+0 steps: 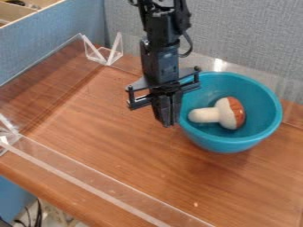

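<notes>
My black gripper (165,113) hangs upright at the left rim of a teal bowl (243,136), its fingers close together with nothing visible between them. Inside the bowl lies a mushroom-shaped object (222,113) on its side, with a white stem pointing left and an orange-brown cap to the right.
The wooden tabletop (106,146) is clear to the left and front. Clear plastic edging runs along its sides, with a white bracket (104,53) at the back left. Grey and blue padded walls stand behind, and a wooden box (14,11) sits in the top left corner.
</notes>
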